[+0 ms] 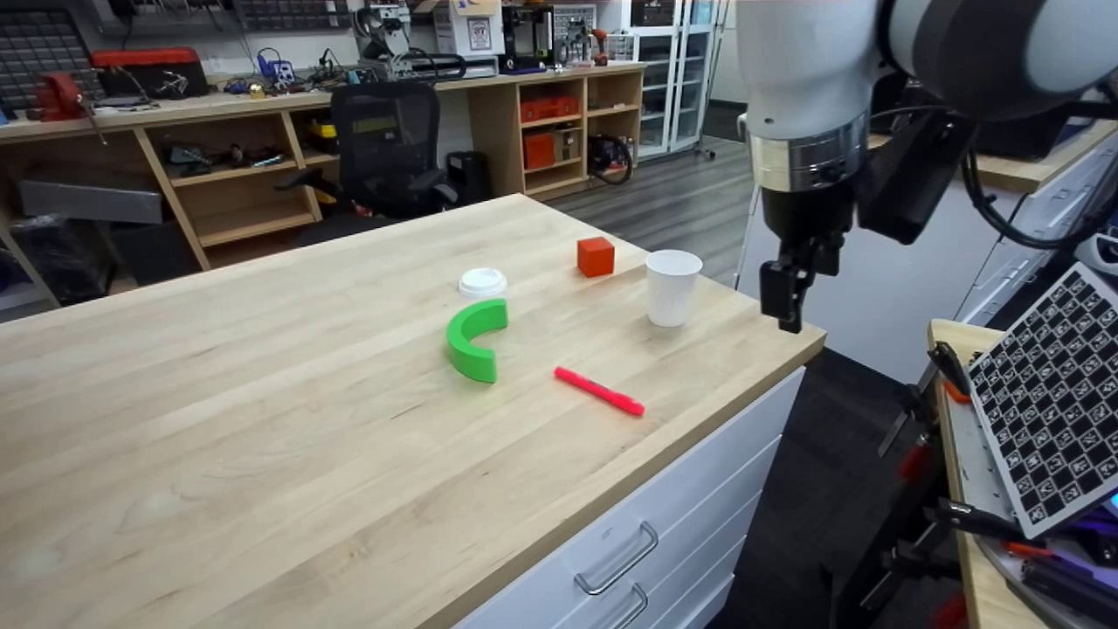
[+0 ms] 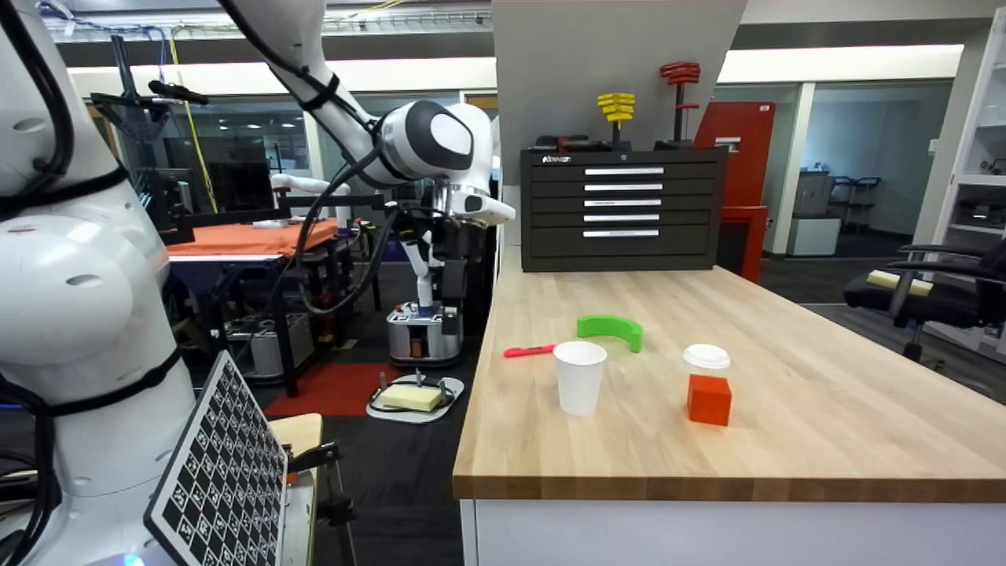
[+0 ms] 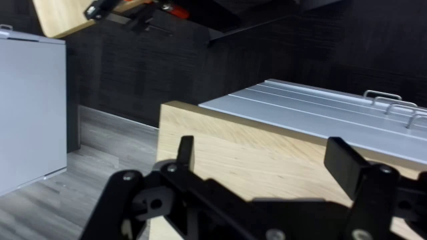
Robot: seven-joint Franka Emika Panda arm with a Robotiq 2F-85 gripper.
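Observation:
My gripper is open, with its two fingers wide apart and nothing between them. In exterior view 1 it hangs above the table's right corner, to the right of the white cup [image 1: 671, 288]. The cup stands upright on the wooden table. A red marker [image 1: 599, 391] lies flat nearer the front edge. The green arch-shaped block [image 1: 468, 341] rests to the left of the marker. Behind it lies a white lid [image 1: 483, 282]. An orange-red cube [image 1: 595, 257] sits behind the cup. In the wrist view none of these objects shows, only bare table and floor.
The wooden table [image 1: 262, 419] is clear across its left and front parts. White drawers [image 1: 650, 535] with metal handles drop below its front edge. A black tool chest [image 2: 622, 212] stands at the table's far end. A patterned board [image 1: 1059, 398] leans on the side stand.

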